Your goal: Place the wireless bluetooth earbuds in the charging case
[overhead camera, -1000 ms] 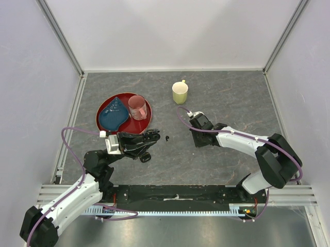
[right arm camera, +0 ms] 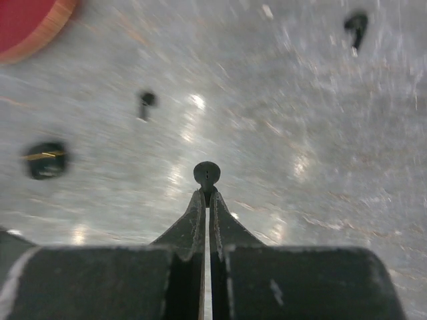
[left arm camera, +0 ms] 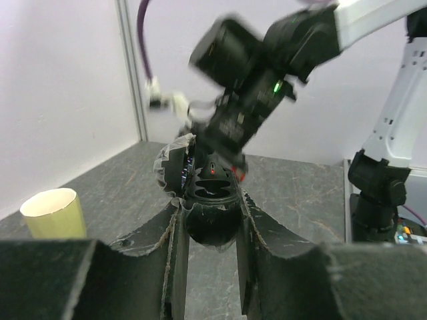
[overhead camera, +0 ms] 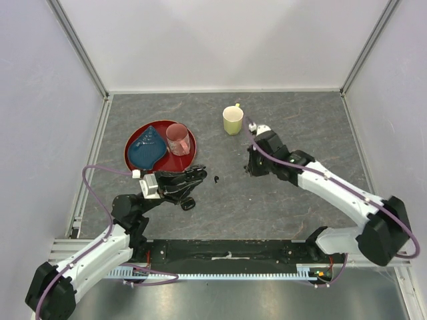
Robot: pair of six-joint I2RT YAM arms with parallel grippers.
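Note:
The charging case point(left arm camera: 212, 200) is black with its lid raised, its slots visible in the left wrist view. My left gripper point(overhead camera: 189, 187) is shut on it, above the table left of centre. My right gripper is shut on a black earbud point(right arm camera: 207, 173), whose round head sticks out beyond the fingertips. In the top view the right gripper point(overhead camera: 248, 171) is right of the case, that earbud hard to make out. Two other small black pieces lie on the table in the right wrist view: one point(right arm camera: 147, 100) upper left, another point(right arm camera: 357, 27) upper right.
A red plate point(overhead camera: 164, 122) at the back left bears a blue dish point(overhead camera: 147, 148) and a pink mug point(overhead camera: 177, 137). A yellow cup point(overhead camera: 233, 120) stands at the back. One round black object point(overhead camera: 187, 203) lies by the left gripper. The table's right side is mostly clear.
My right gripper has tightened on the earbud and lifted it off the table; the arm is moving and blurred, its wrist now tilted leftward. The left arm has lowered the case slightly and moved it a little toward the back.

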